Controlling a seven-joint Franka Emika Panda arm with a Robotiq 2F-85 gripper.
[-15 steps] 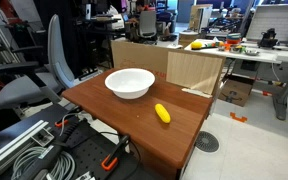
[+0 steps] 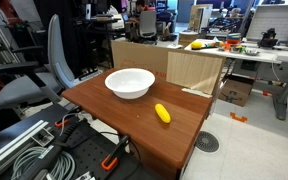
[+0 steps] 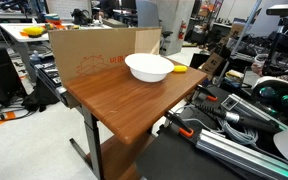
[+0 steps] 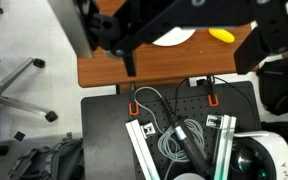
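A white bowl (image 2: pixel 130 83) stands upright on the brown wooden table (image 2: pixel 169 145), towards the back, and looks empty. Nearer the table's right front lies a yellow elongated object (image 2: pixel 163 113), apart from the bowl. In exterior view 2 the yellow piece (image 3: pixel 180 69) shows just beyond the bowl (image 3: pixel 149 68). From above, the wrist view has my gripper open, its dark fingers wide apart with nothing between them. Part of the bowl (image 4: pixel 174 38) and the yellow object (image 4: pixel 222 34) appear near the top of that view. Neither exterior view shows the gripper.
Cardboard panels (image 2: pixel 192 70) border the table's back. Along its front edge, a black platform (image 4: pixel 106 140) carries coiled cable (image 4: pixel 184 143), metal rails and orange-trimmed brackets (image 2: pixel 112 163). Bare tabletop surrounds the bowl and the yellow object.
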